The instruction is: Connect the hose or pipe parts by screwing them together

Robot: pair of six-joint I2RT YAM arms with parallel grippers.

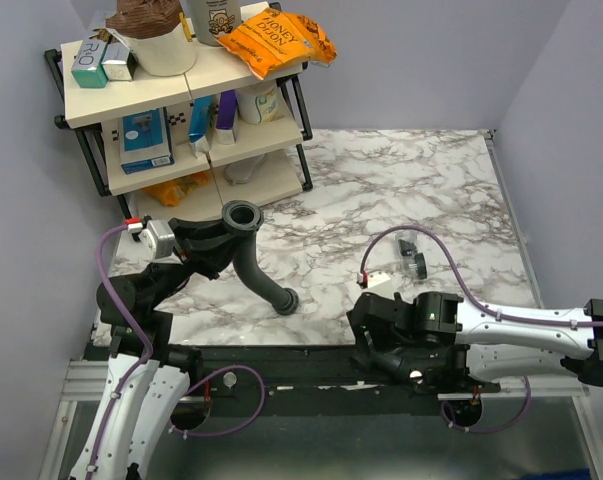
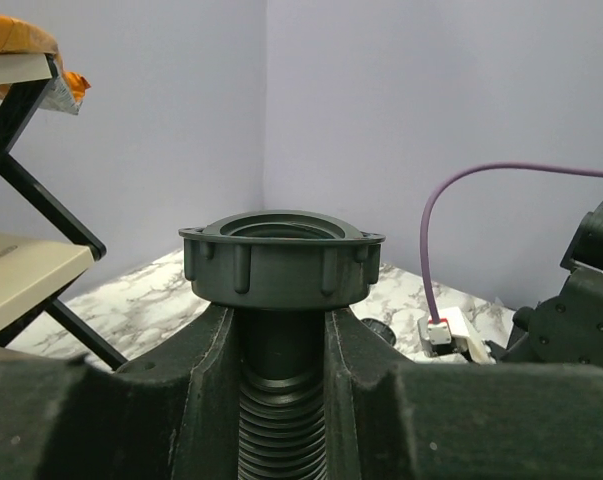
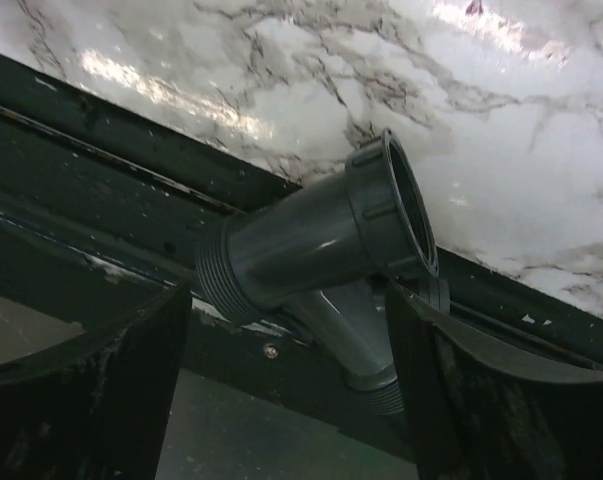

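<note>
In the top view, the dark grey corrugated hose [image 1: 266,288] rises from the marble top at left, its open end up. My left gripper [image 1: 233,238] is shut on it near that end. The left wrist view has the fingers [image 2: 203,390] on both sides of the neck, just below the wide ribbed collar [image 2: 281,262]. A grey Y-shaped pipe fitting [image 3: 311,240] lies across the counter's dark front edge in the right wrist view. My right gripper is over it, open, with a finger on each side and no visible grip. In the top view the right arm mostly hides that fitting.
A shelf rack [image 1: 131,97] with boxes, cans and bags stands at the back left. Small clear and black parts [image 1: 413,255] lie behind the right arm. The back middle of the marble counter [image 1: 381,170] is clear.
</note>
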